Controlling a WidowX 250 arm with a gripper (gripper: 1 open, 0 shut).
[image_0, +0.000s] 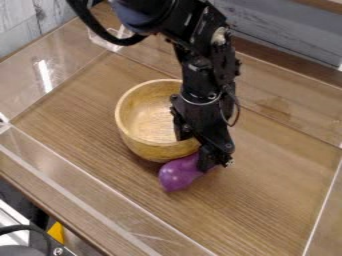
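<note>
A purple eggplant-like toy (181, 173) lies on the wooden table just in front of a yellow bowl (142, 110). The black gripper (211, 154) hangs over the bowl's right side, its tips at the right end of the purple toy. Whether the fingers grip the toy is hard to tell.
The wooden table (267, 200) has free room to the right and left. A white wall runs along the back. A clear plastic edge lies at the left, and cables and a yellow item sit off the table at bottom left.
</note>
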